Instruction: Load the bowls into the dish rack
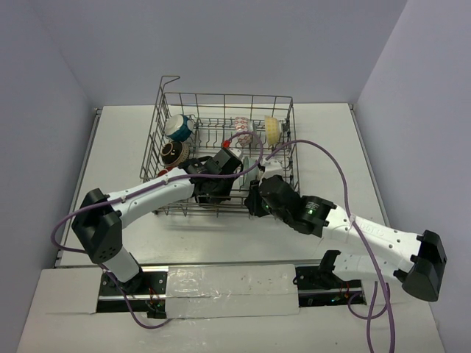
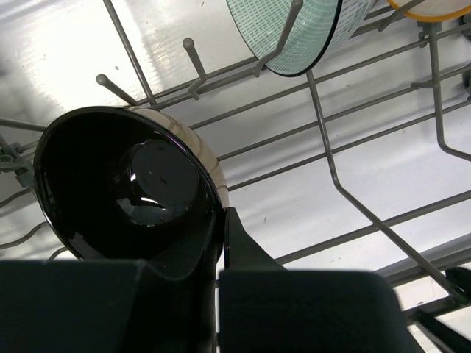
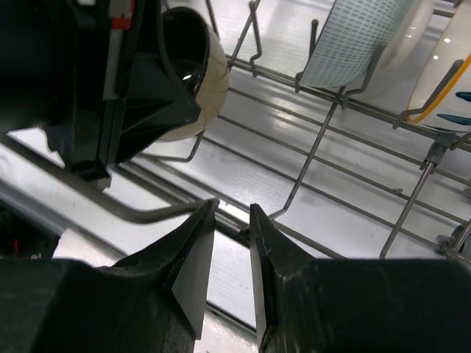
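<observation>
A bowl, black inside and cream outside (image 2: 136, 184), lies tilted in the dish rack (image 1: 199, 94). My left gripper is at its rim, one finger over the inside and the other outside; whether it is clamped is unclear. In the right wrist view this bowl (image 3: 213, 92) is partly covered by the left gripper. My right gripper stands at the rack's front edge, its fingertips close together with a rack wire between them. A mint patterned bowl (image 2: 291, 29) and an orange-rimmed bowl (image 3: 441, 81) sit farther back.
In the top view, a blue bowl (image 1: 179, 127) and a brown bowl (image 1: 175, 152) occupy the rack's left side. A pink patterned bowl (image 1: 243, 125) and a cream bowl (image 1: 273, 130) stand at the back right. Upright wire prongs surround the bowls. Counter in front is clear.
</observation>
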